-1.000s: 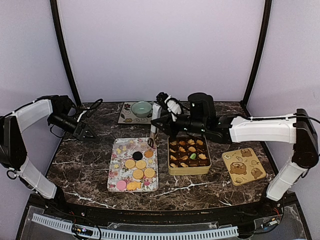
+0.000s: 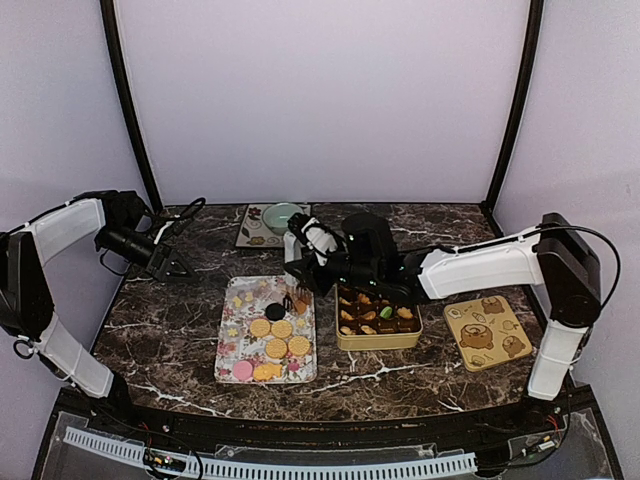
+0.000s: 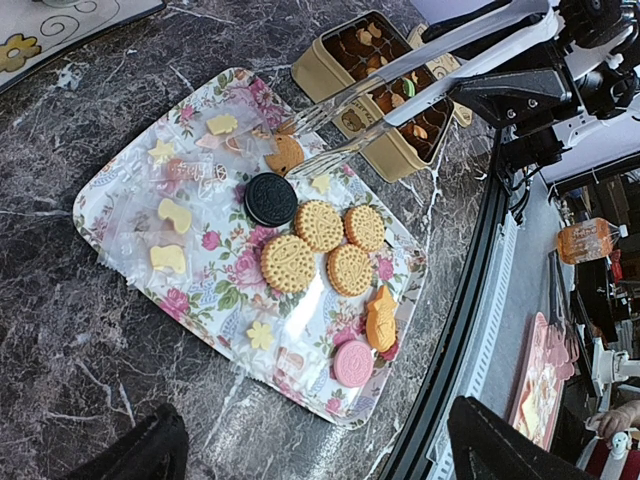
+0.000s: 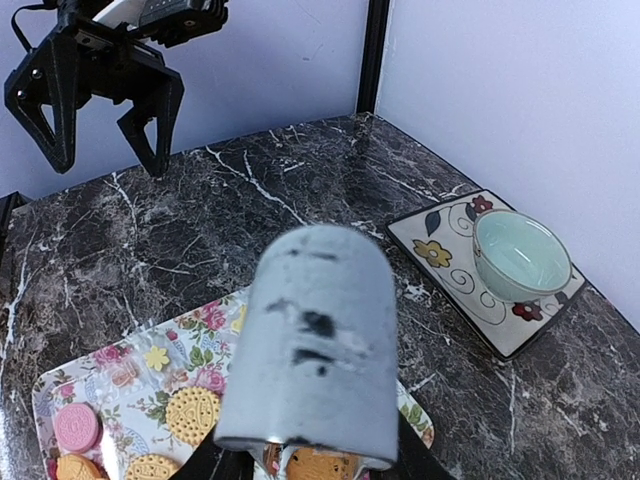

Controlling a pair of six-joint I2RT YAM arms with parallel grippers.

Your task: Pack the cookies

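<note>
My right gripper (image 2: 308, 262) is shut on a pair of metal tongs (image 3: 395, 85), its grip on their handle partly hidden. In the left wrist view the tong tips reach down to the floral tray (image 3: 110, 200), spread on either side of a round brown cookie (image 3: 284, 155); whether they touch it I cannot tell. Nearby on the tray lie a black cookie (image 3: 270, 199), several round tan cookies (image 3: 288, 263), a pink one (image 3: 353, 363) and an orange fish-shaped one (image 3: 381, 319). The compartmented tin (image 2: 378, 341) holds several cookies. Away at the left, my left gripper (image 2: 172, 265) hangs open and empty.
Behind the tray, a green bowl (image 4: 520, 255) sits on a square flowered plate (image 4: 450, 270). The bear-patterned lid (image 2: 489, 332) lies right of the tin. Bare table (image 2: 150, 340) shows left of the tray.
My right arm has moved left and a little lower, carrying the tongs from the tray's right edge to the brown cookie. The left arm and the tray's cookies look unmoved.
</note>
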